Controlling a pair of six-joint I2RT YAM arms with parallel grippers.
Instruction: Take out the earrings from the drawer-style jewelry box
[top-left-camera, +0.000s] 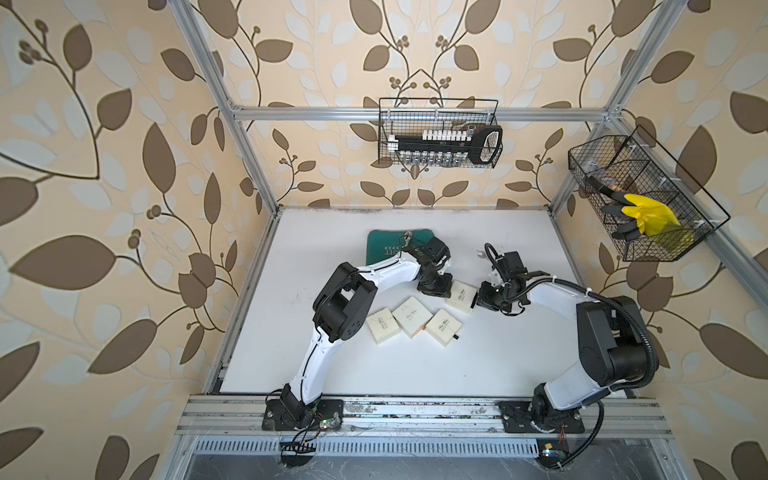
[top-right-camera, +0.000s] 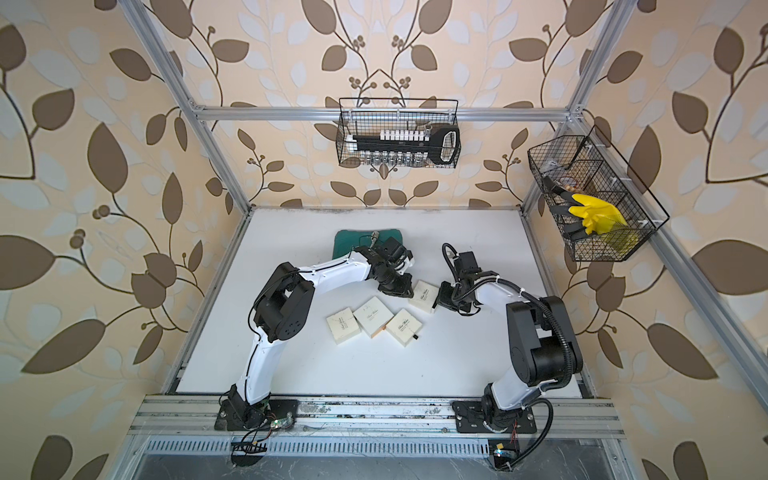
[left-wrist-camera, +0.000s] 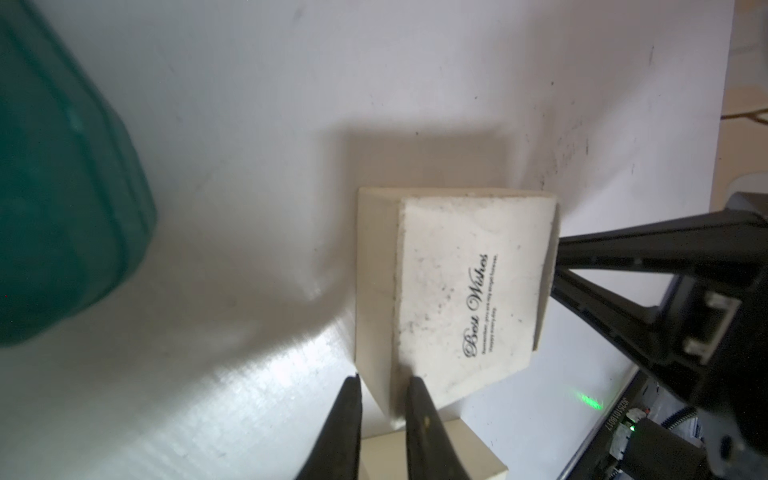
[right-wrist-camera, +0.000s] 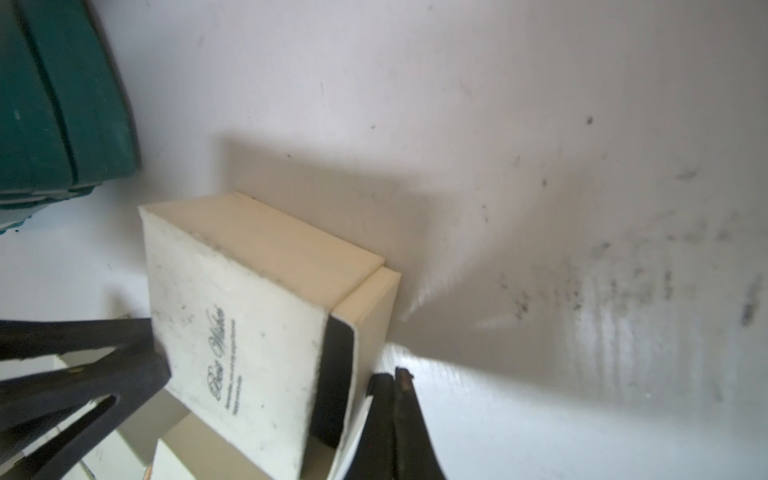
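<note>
A cream "Best Wishes" drawer box (top-left-camera: 461, 295) sits between my grippers. In the left wrist view my left gripper is shut on the near-left edge of this box (left-wrist-camera: 468, 296). In the right wrist view the drawer end stands slightly out of the sleeve (right-wrist-camera: 240, 312), a dark strip showing, and my right gripper is shut at that end, with nothing visible between its fingertips. No earrings are visible.
Three more cream boxes (top-left-camera: 413, 315) lie in a row in front. A teal bag (top-left-camera: 380, 244) is behind my left arm. Wire baskets (top-left-camera: 440, 136) hang on the walls. The table's sides are mostly clear.
</note>
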